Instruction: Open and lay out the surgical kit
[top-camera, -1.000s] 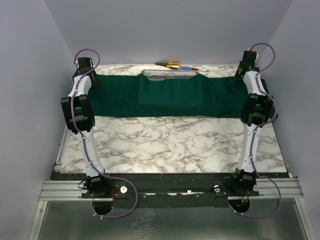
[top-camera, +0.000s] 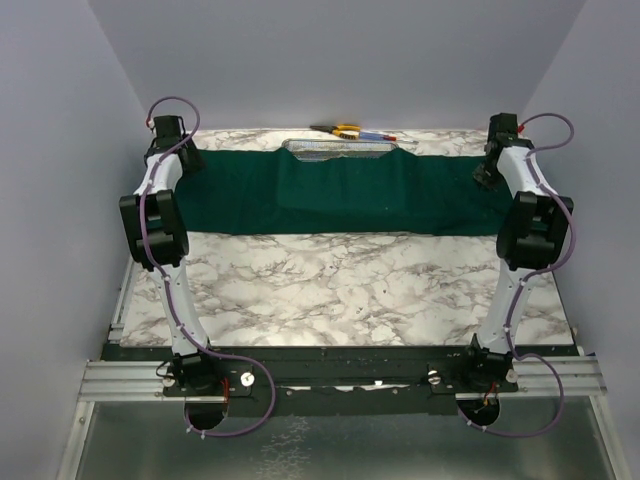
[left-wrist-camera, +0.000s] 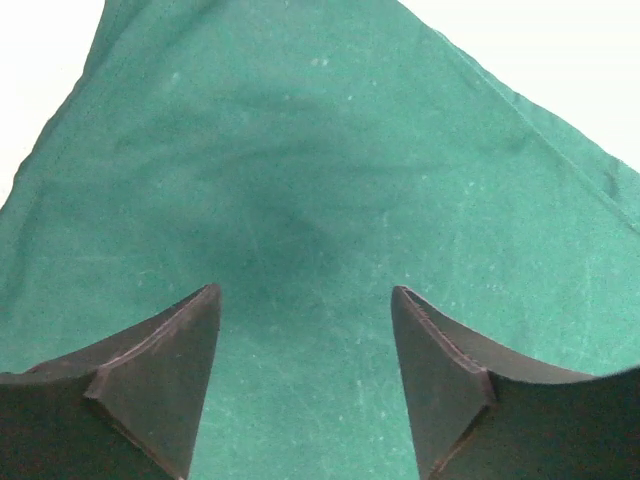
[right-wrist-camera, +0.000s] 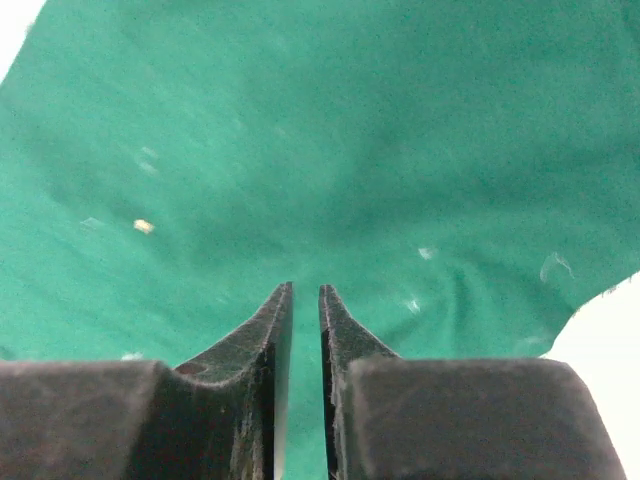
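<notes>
A green drape (top-camera: 340, 205) lies spread across the back half of the marble table. My left gripper hovers over its left end, fingertips apart with only cloth beneath. My right gripper is over the drape's right end, its fingertips a narrow gap apart, nothing visible between them. Behind the drape's middle sits a wire-mesh tray (top-camera: 310, 148), partly covered by cloth, with yellow-handled and blue-handled tools (top-camera: 348, 130) beside it at the back.
The front half of the marble table (top-camera: 345, 290) is clear. Walls (top-camera: 70, 240) stand close along the left and right sides and behind the table.
The right arm has moved outward to the right and slightly toward the front. The left arm has shifted only slightly. The drape's middle looks unchanged.
</notes>
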